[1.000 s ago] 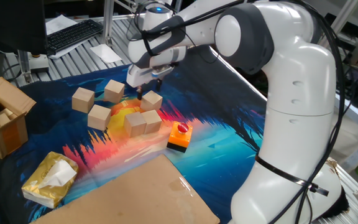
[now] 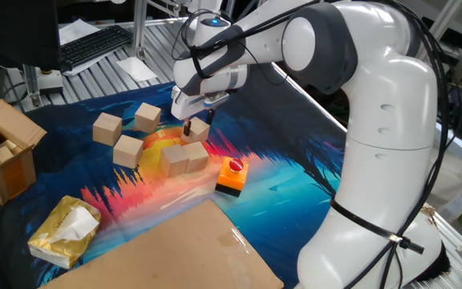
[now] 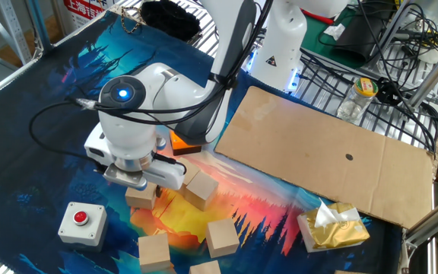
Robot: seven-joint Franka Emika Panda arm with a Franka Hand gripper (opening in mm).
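Note:
Several plain wooden cubes lie on the colourful mat (image 2: 271, 233). In exterior view 1, my gripper (image 2: 199, 123) is open and low over the rearmost right cube (image 2: 196, 133), with one dark fingertip at its left side and the other near its right side. Whether either finger touches the cube cannot be told. From the other side, the same cube (image 3: 140, 198) shows partly beneath the hand, which hides much of the fingers. Two cubes stand side by side just in front. A looser group includes the far-left cube (image 2: 107, 128).
An orange box with a red button (image 2: 232, 175) stands right of the cubes. A white button box (image 3: 83, 225), a tissue pack (image 2: 66, 232), a flat cardboard sheet (image 2: 175, 253) and an open carton of blocks (image 2: 6, 164) lie around. The mat's right side is clear.
Compared with a second ago, my gripper has shifted right and come down, bringing its open fingers around the rear right cube. Over the last second it moved slightly. The cubes have stayed put.

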